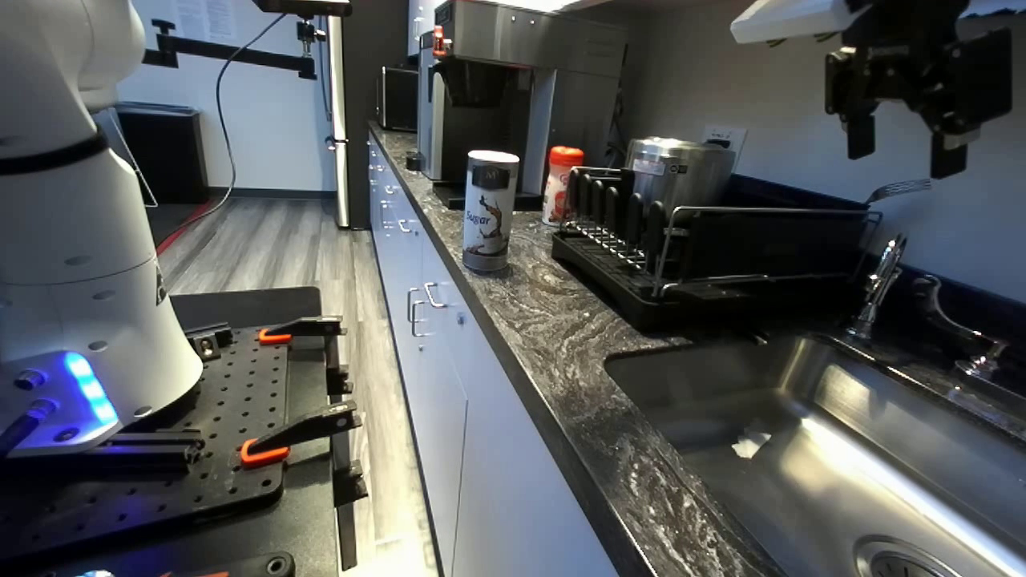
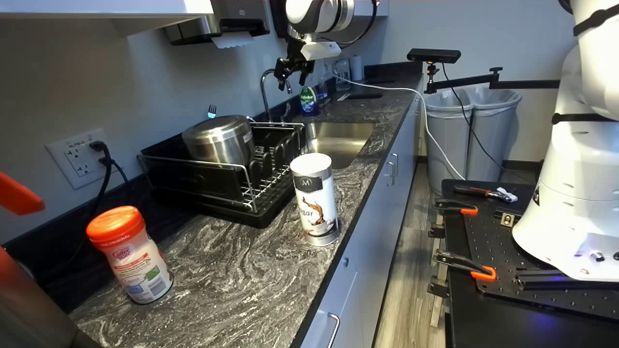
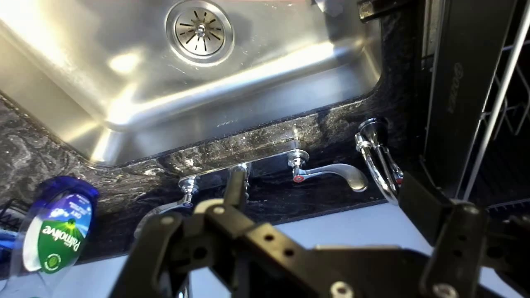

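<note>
My gripper (image 1: 906, 159) hangs in the air above the back of the sink (image 1: 817, 423), open and with nothing between its fingers. In the wrist view its two fingers (image 3: 236, 188) stand wide apart over the faucet handle (image 3: 333, 174) and the wall behind. A fork (image 1: 900, 189) pokes up from the rear of the dish rack (image 1: 769, 240), below the gripper in exterior view 1. The steel pot (image 2: 220, 141) rests in the rack's other end. On the counter stand the sugar canister (image 2: 316, 200) and the red-lidded creamer bottle (image 2: 132, 255), both upright.
A curved spout (image 3: 380, 169) rises beside the rack. The Palmolive bottle (image 3: 57, 233) stands at the sink's far corner. A paper towel dispenser (image 2: 220, 23) is mounted on the wall above. The sink holds a small white scrap (image 1: 751, 443); the counter's front strip is clear.
</note>
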